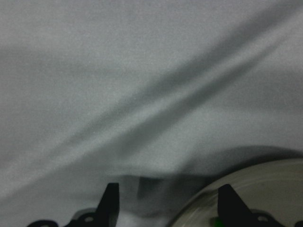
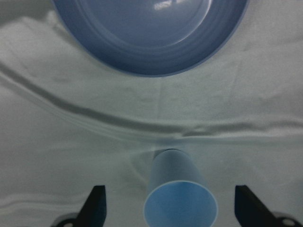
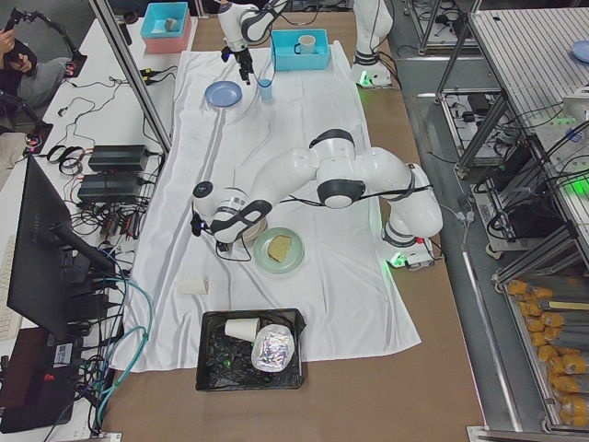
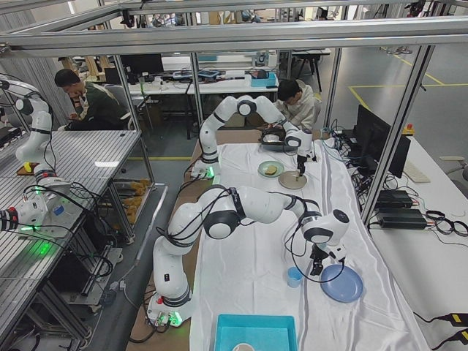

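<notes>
My left gripper is low over the beige plate (image 4: 291, 180), its fingers apart near the plate's rim (image 1: 260, 170) with cloth beneath. The green plate (image 3: 267, 261) with a yellow piece (image 3: 281, 247) lies beside it. My right gripper stands open above a light blue cup (image 2: 180, 203), which is between its fingers in the right wrist view; whether they touch it is not clear, but a gap shows. The blue plate (image 2: 151, 56) lies just beside the cup.
A black tray (image 3: 210, 368) with a white cup and a foil item stands at one end. A turquoise bin (image 4: 256, 323) with a cup is at the other. White cloth covers the table, largely clear between.
</notes>
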